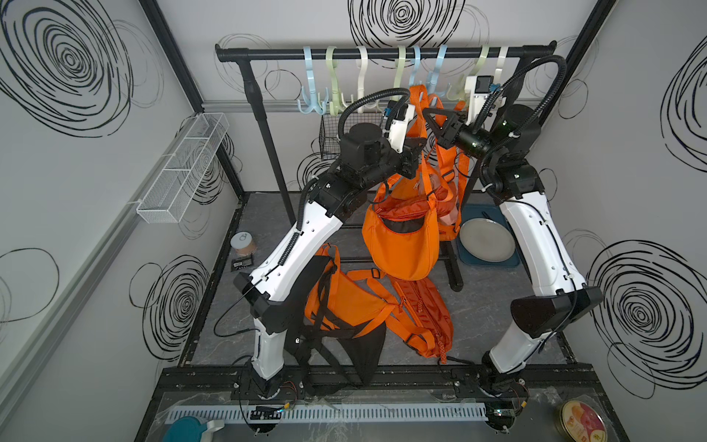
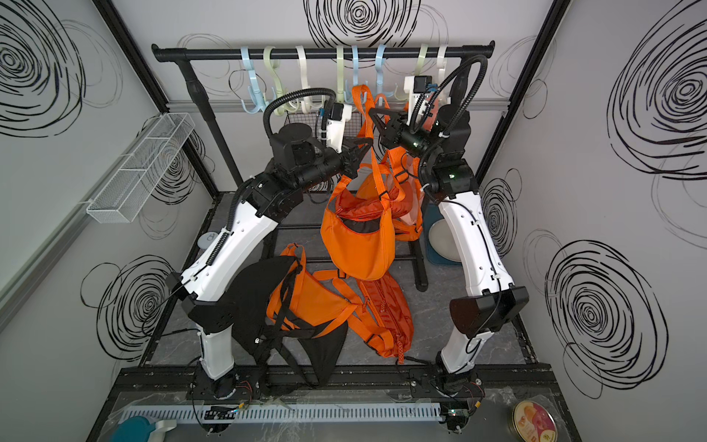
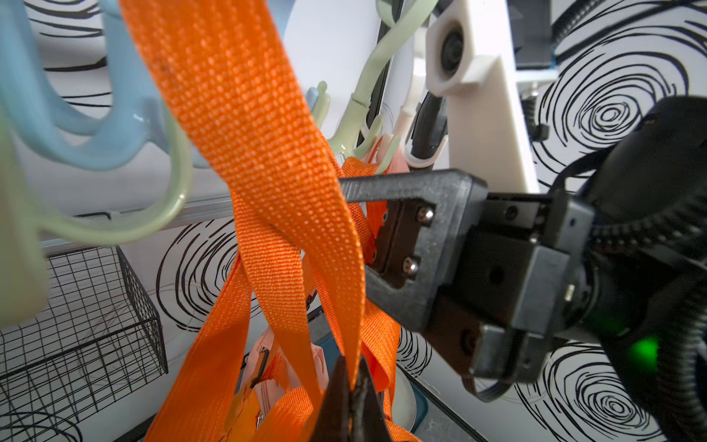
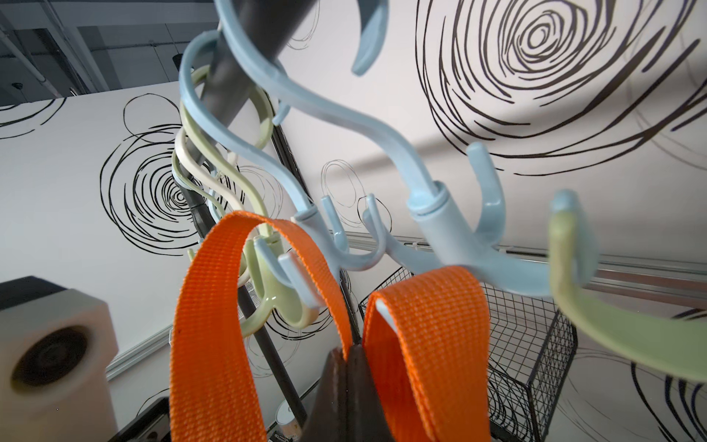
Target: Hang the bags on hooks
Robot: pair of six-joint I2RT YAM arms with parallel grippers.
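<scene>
An orange bag [image 1: 403, 243] hangs below the rack, its straps rising between my two arms. In the right wrist view, one strap loop [image 4: 442, 309] lies over an arm of a light-blue hook [image 4: 442, 213]. A second strap [image 4: 210, 316] arches up beside it and comes down edge-on to my right gripper, which is shut on it. My left gripper is lower and shut, with the edge of an orange strap [image 3: 272, 140] running down into its fingertips. From above, the left gripper [image 1: 422, 145] sits slightly below the right gripper [image 1: 428, 112].
Several hooks, such as a green hook [image 1: 333, 77], hang along the black rail [image 1: 287, 54]. Behind the rack is a wire basket [image 4: 530, 339]. More orange and black bags [image 1: 368, 309] lie on the floor below. A plate [image 1: 486, 240] rests at the right.
</scene>
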